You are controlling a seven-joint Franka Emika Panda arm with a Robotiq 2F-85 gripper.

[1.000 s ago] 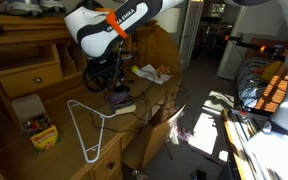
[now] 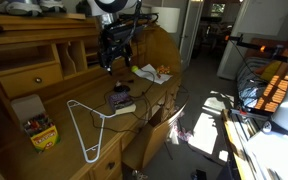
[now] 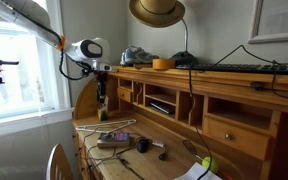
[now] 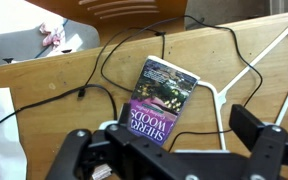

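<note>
A dark-covered book point(image 4: 162, 100) lies face up on the wooden desk, showing as a purplish block point(image 2: 119, 102) in the first exterior view and a pale-edged one point(image 3: 113, 140) in the second. My gripper hangs above the desk, its fingers wide apart with nothing between them. In the wrist view the book lies just ahead of the gap, apart from the fingers. A white hanger point(image 2: 88, 130) rests on the desk close to the book; part of it point(image 4: 221, 110) runs alongside the book in the wrist view.
Black cables point(image 4: 79, 92) loop around the book. A colourful box point(image 2: 39, 132) stands at the desk's left, with drawers and cubbies point(image 2: 29, 80) along the back. White paper point(image 4: 2, 135) lies farther along. A dark mouse-like object point(image 3: 142, 145) sits near the book.
In the first exterior view, the arm and open gripper have risen from low over the desk and shifted slightly right. The book and hanger look unmoved.
</note>
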